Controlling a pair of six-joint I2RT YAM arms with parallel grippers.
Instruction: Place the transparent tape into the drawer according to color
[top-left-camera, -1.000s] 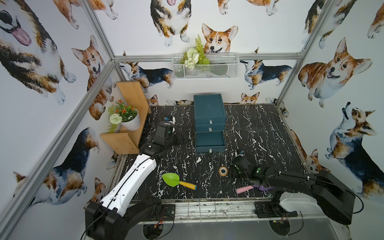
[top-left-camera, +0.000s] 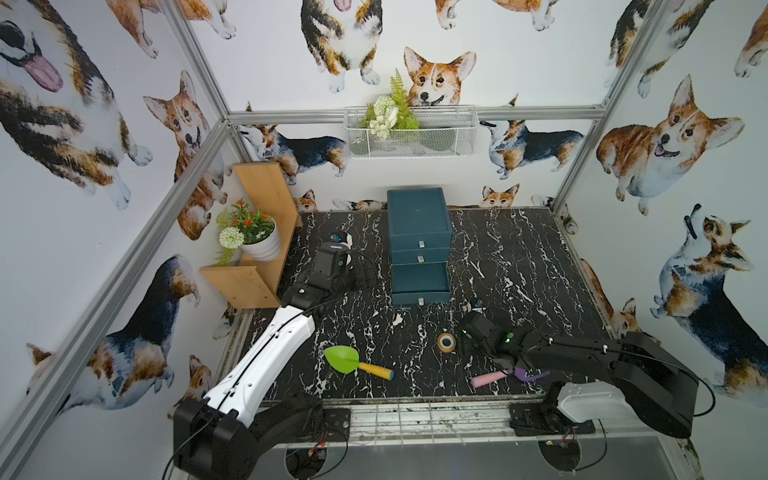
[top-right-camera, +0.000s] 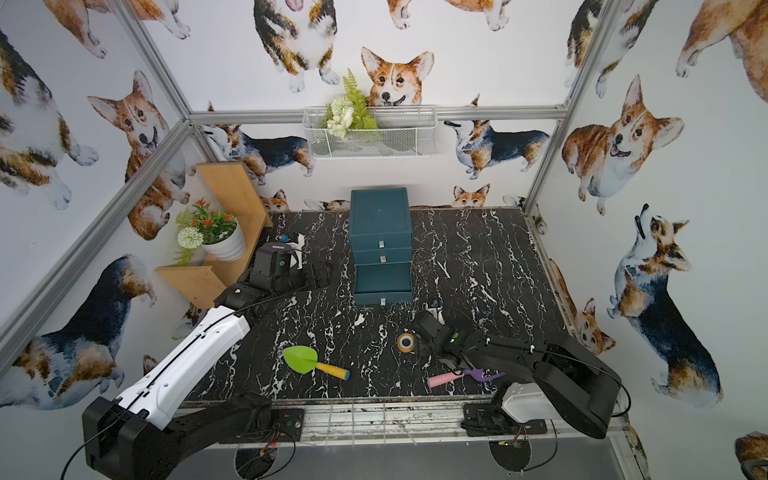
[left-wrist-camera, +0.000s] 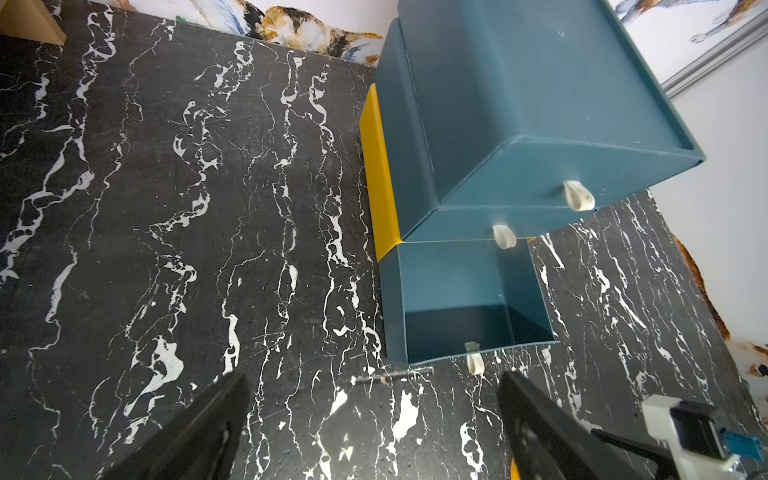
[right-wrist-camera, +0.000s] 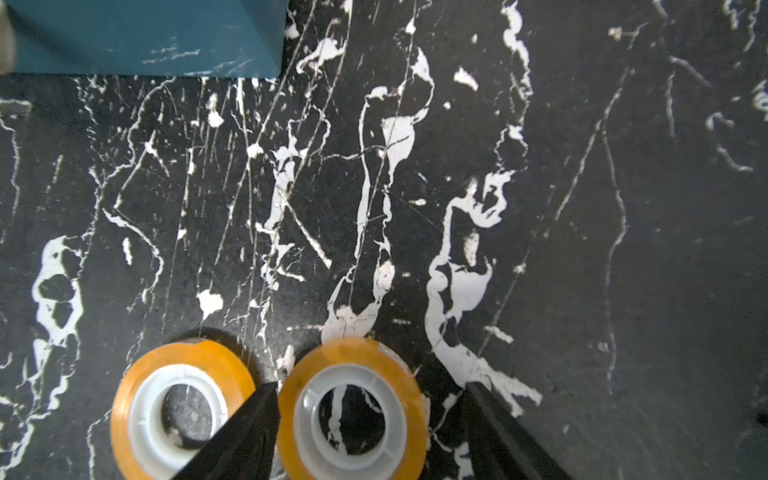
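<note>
Two rolls of orange-tinted tape with white cores lie flat on the black marbled table. In the right wrist view one roll (right-wrist-camera: 292, 408) sits between the parted fingers of my open right gripper. The other roll (right-wrist-camera: 128, 416) is just left of it, by the left finger. From the top left, only one roll (top-left-camera: 446, 335) shows; my right gripper hides the second. The teal drawer unit (top-left-camera: 417, 216) has its bottom drawer (top-left-camera: 420, 301) pulled out, with nothing seen inside. My left gripper hangs open and empty, left of the unit.
A green-and-yellow trowel (top-left-camera: 342, 359) lies at the front left. Near the front right, a pink-handled tool (top-left-camera: 488, 379) with a purple end lies partly under my right arm. A wooden shelf (top-left-camera: 264, 192) with a potted plant borders the left side.
My right gripper has shifted slightly to the left, closer to the visible tape roll. The left arm has barely moved. Tape, drawer and tools stay where they were.
</note>
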